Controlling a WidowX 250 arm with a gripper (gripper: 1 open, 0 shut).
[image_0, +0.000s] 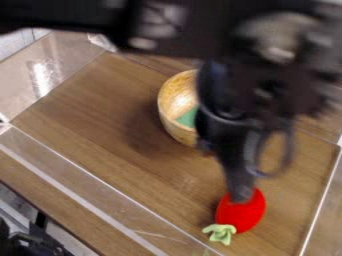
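The dark gripper (243, 191) is large and blurred in the upper right, its tip low over a red tomato-like toy (241, 210) with a green stem at the bottom right, overlapping it in the view. Whether they touch is unclear. The gripper looks shut, with nothing visible held. A light wooden bowl (175, 100) with a green item (187, 118) inside sits at upper middle, partly hidden behind the gripper.
The wooden tray floor (94, 120) is clear on the left. Transparent walls (94, 193) edge the workspace at the left, front and right.
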